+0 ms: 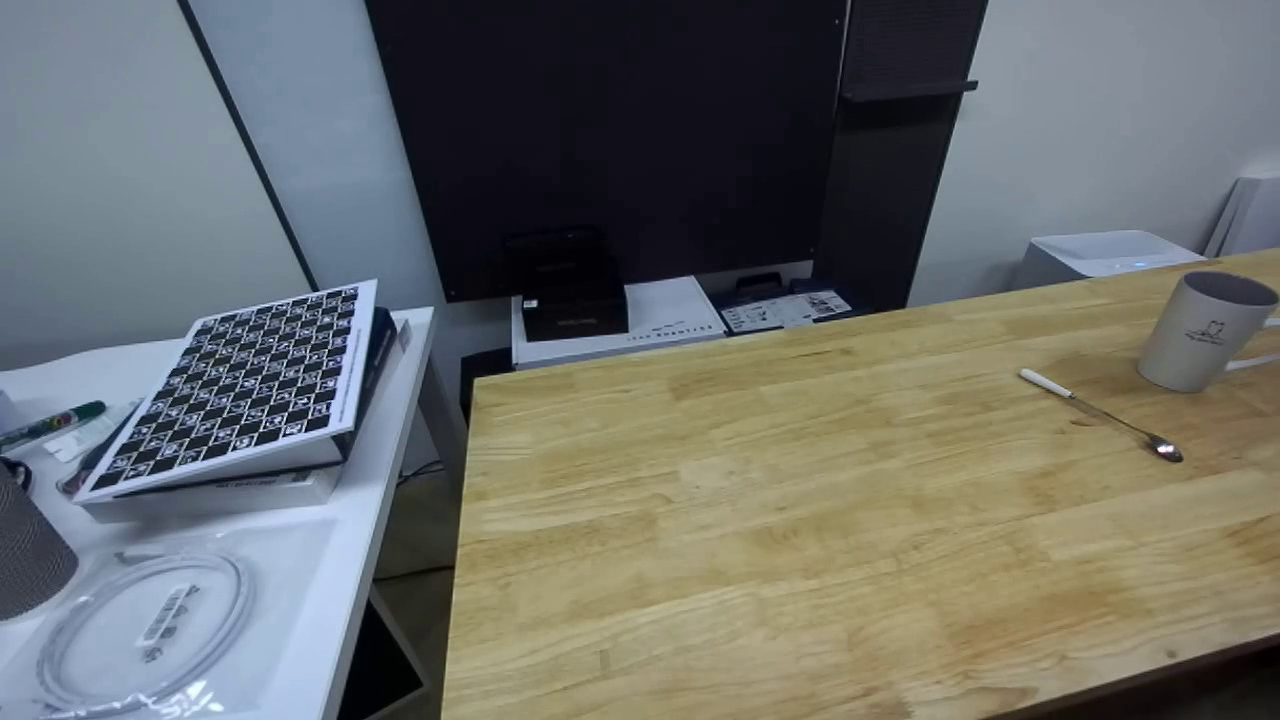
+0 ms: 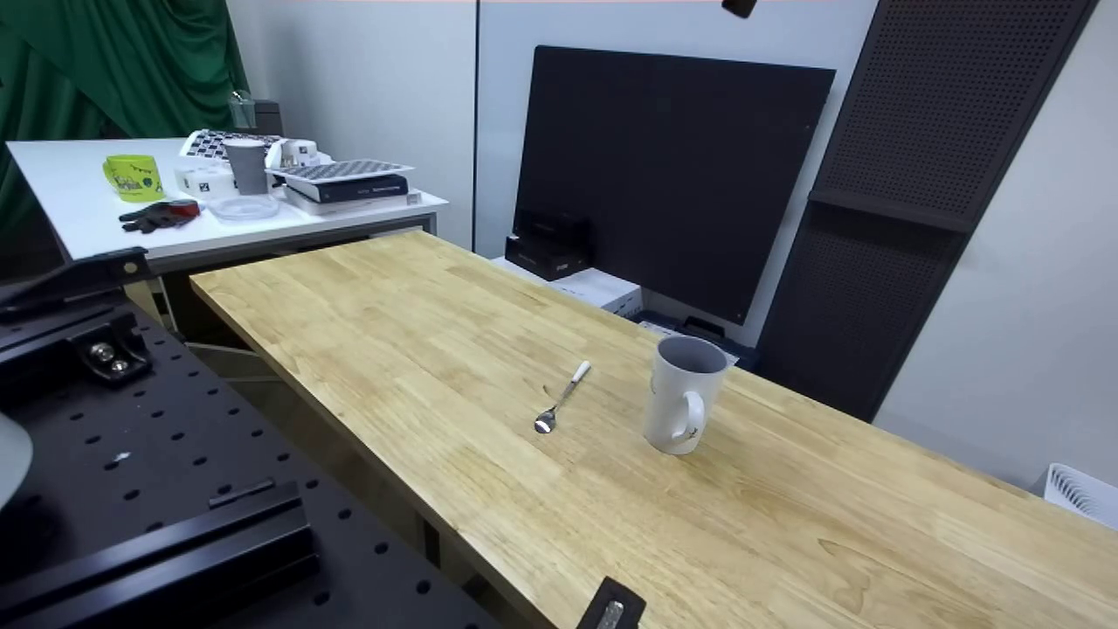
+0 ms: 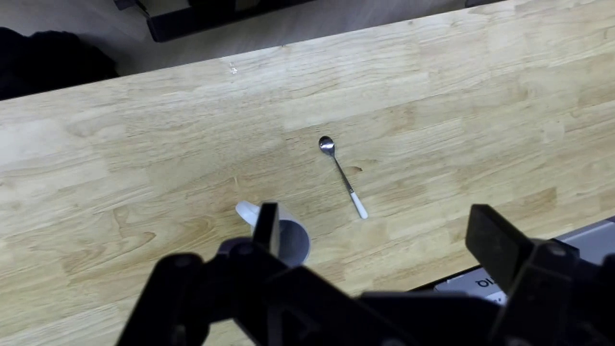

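A long thin spoon (image 3: 344, 175) with a metal bowl and white handle lies flat on the wooden table (image 3: 173, 138). Beside it, apart from the spoon, stands an upright pale mug (image 2: 683, 404) with a small drawing on its side, visible in exterior view 1. In the wrist view my gripper is wide open, its two dark fingers far apart and nothing held. The left finger (image 3: 266, 228) covers part of the mug (image 3: 294, 242) in that view. Neither exterior view clearly shows the gripper; a small dark part hangs at the top edge of exterior view 2.
Left of the table, a white side table (image 1: 396, 348) carries a checkered board (image 1: 246, 384) on books and a bagged cable (image 1: 150, 630). Boxes (image 1: 618, 318) and a black panel (image 1: 624, 144) stand behind the table. Most of the wooden surface is bare.
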